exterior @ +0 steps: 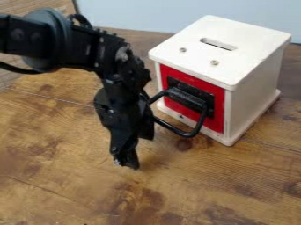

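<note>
My black arm reaches in from the upper left, and its gripper (126,156) hangs pointing down over the wooden table, in front of and left of a white box (253,92). I cannot tell how its fingers stand. The box has a slot in its top, two small round fittings, and a red front panel (216,125) with a black part (188,97) set in it. A black looped bar or cable runs out from that part toward the gripper, partly hidden behind it.
Bare wooden table (223,193) lies across the front and left. The box takes up the right rear, with a pale wall behind it.
</note>
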